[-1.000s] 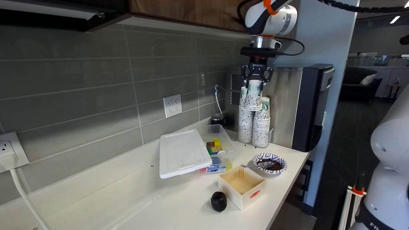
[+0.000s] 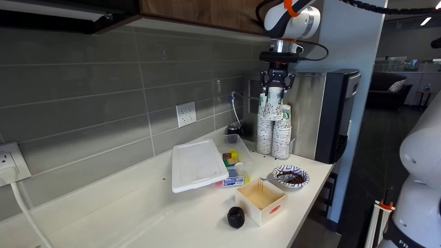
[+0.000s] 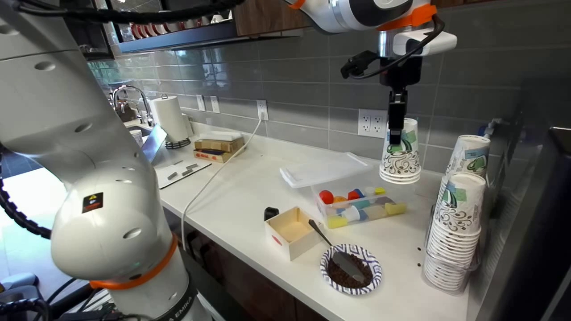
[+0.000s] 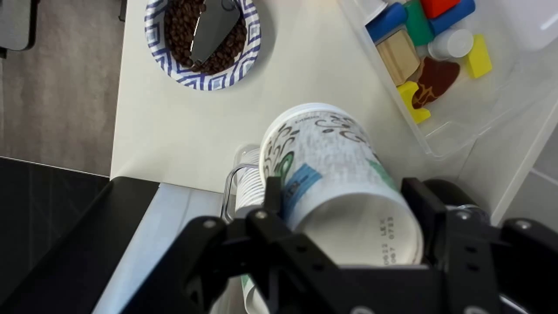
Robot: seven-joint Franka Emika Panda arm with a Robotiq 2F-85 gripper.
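A few nested paper cups (image 3: 401, 155), white with a brown and green print, hang upside down in the air. My gripper is shut on them, one finger (image 4: 273, 196) on each side, as the wrist view shows. Two tall stacks of the same upside-down cups (image 3: 453, 240) stand on the counter against the steel appliance. In exterior view 2 the held cups are left of these stacks and higher than the counter. From exterior view 1 the held cups (image 2: 273, 105) overlap the tops of the stacks (image 2: 265, 134).
A patterned bowl (image 3: 327, 265) of coffee beans with a scoop, an open wooden box (image 3: 294, 246) and a black object (image 3: 271, 213) stand towards the front. Behind them is a clear bin (image 3: 374, 219) of toys, its white lid (image 3: 326, 168) leaning there. The counter's left part is mostly clear.
My gripper and the cups in it have barely moved, perhaps a slight shift downward. Everything on the counter looks the same.
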